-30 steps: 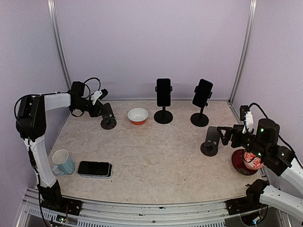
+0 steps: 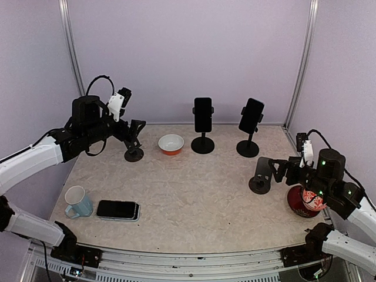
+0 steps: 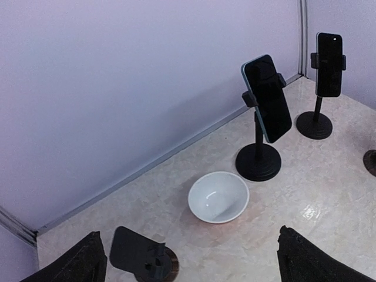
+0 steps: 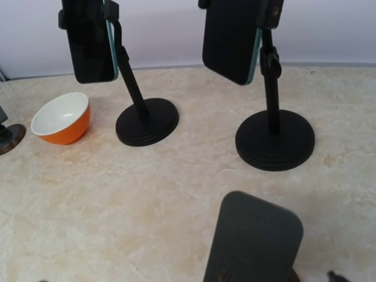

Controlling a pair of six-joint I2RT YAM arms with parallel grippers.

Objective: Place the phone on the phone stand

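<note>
A black phone (image 2: 117,209) lies flat at the front left of the table. My left gripper (image 2: 134,126) is open, above and in front of a small dark stand (image 2: 134,153) at the back left; that stand's plate (image 3: 132,249) shows low between the open fingers. My right gripper (image 2: 279,167) is open beside another small stand (image 2: 259,184), whose plate (image 4: 252,235) fills the lower right wrist view. Two taller stands at the back hold phones upright or tilted: one middle (image 2: 202,114), one right (image 2: 251,116).
A white-orange bowl (image 2: 171,144) sits at the back centre. A light blue mug (image 2: 80,201) stands left of the lying phone, and red dishes (image 2: 302,202) sit at the right edge. The middle of the table (image 2: 188,200) is clear.
My left arm has swung toward the front of the table, its gripper rising off the back left stand and appearing larger in the top view. The right arm looks unchanged.
</note>
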